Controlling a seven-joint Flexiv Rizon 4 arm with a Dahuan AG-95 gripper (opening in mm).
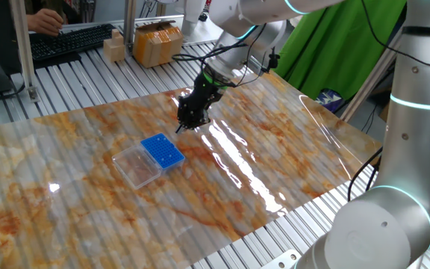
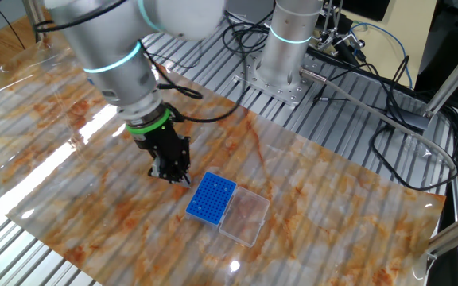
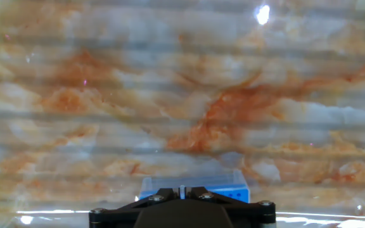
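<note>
A blue rack with a grid of small holes (image 1: 163,151) lies on the marbled sheet, its clear lid (image 1: 136,167) folded open flat beside it. A few pale spots show on the rack, too small to identify. My black gripper (image 1: 178,130) hangs just off the rack's far side, apart from it. In exterior view 2 the gripper (image 2: 187,181) points down beside the rack (image 2: 211,198). In the wrist view the gripper has its fingers drawn together around a small thin greyish piece (image 3: 182,192); what it is cannot be made out. Part of the rack (image 3: 236,192) shows behind the fingers.
The glossy marbled sheet (image 1: 73,202) is otherwise bare, with bright reflections. Beyond it stand a cardboard box (image 1: 157,45), wooden blocks (image 1: 114,48) and a keyboard (image 1: 77,42), with a person's hand (image 1: 45,22) nearby. The robot's base (image 2: 281,75) stands at the sheet's edge.
</note>
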